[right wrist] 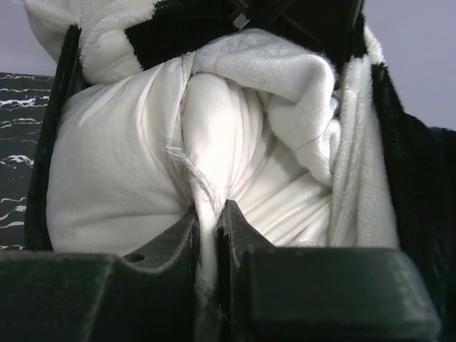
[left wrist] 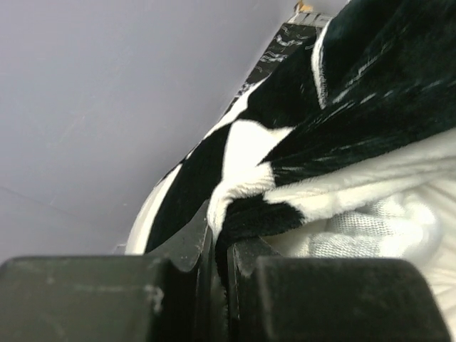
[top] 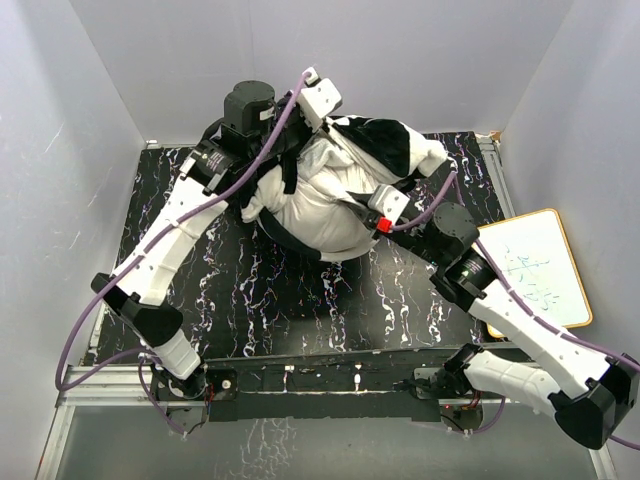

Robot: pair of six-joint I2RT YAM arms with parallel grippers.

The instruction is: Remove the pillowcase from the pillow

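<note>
The black-and-white pillowcase (top: 375, 143) is bunched around the white pillow (top: 325, 205) toward the back of the table. In the left wrist view, a fold of the striped pillowcase (left wrist: 246, 160) runs down between the fingers of my left gripper, which is shut on it. My right gripper, in front of the bundle, is pinched shut on a gathered fold of smooth white pillow fabric (right wrist: 206, 135). Looser white cloth and a black band drape above that fold. The left fingertips are hidden from above.
A whiteboard (top: 535, 270) with handwriting lies at the right edge. Marbled black tabletop (top: 290, 310) is free in front of the bundle. Grey walls (top: 210, 60) stand close behind and at both sides.
</note>
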